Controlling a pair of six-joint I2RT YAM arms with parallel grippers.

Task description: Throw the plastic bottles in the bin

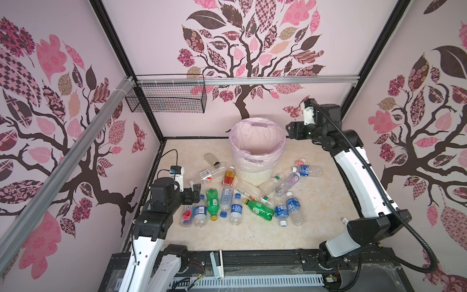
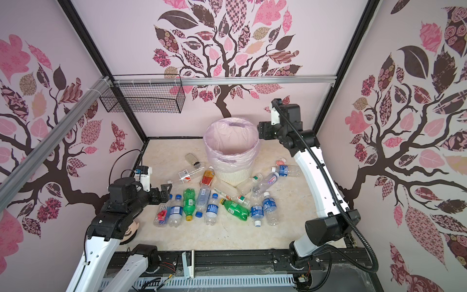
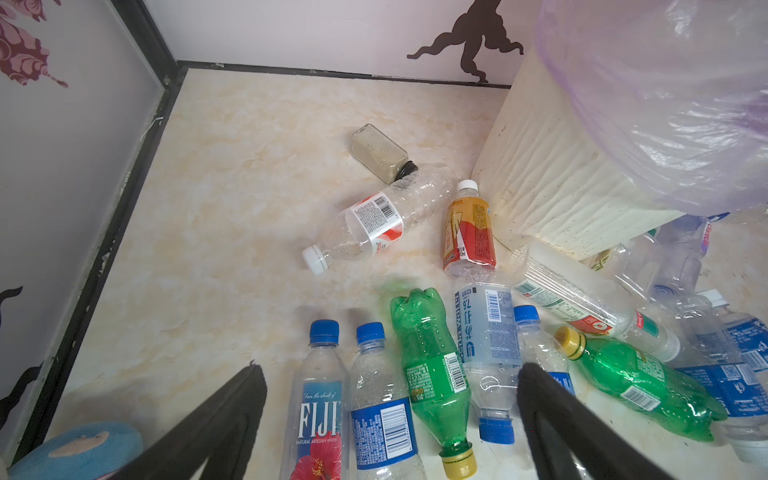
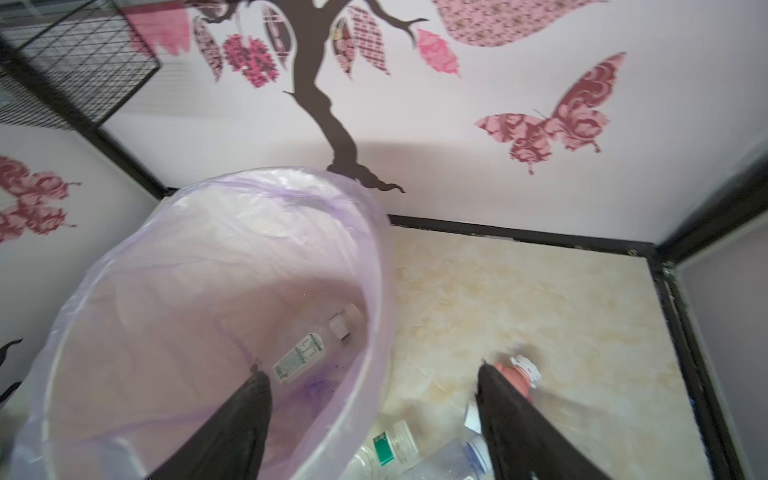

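Note:
The bin (image 1: 256,168), lined with a pale lilac bag (image 4: 376,264), stands at the back middle. A clear bottle (image 4: 308,350) with a white cap lies inside it. Just right of the bin rim, above the table, my right gripper is open with nothing between its fingers. On the table lie several bottles, among them a green one (image 1: 259,209), another green one (image 3: 433,364), a FIJI bottle (image 3: 313,416) and an orange-labelled one (image 3: 469,232). My left gripper is open and empty above the left-hand bottles.
A black wire basket (image 1: 167,96) hangs at the back left. A small red-and-white object (image 4: 518,374) lies right of the bin. A light blue item (image 3: 80,452) shows at the lower left. The table's front strip is clear.

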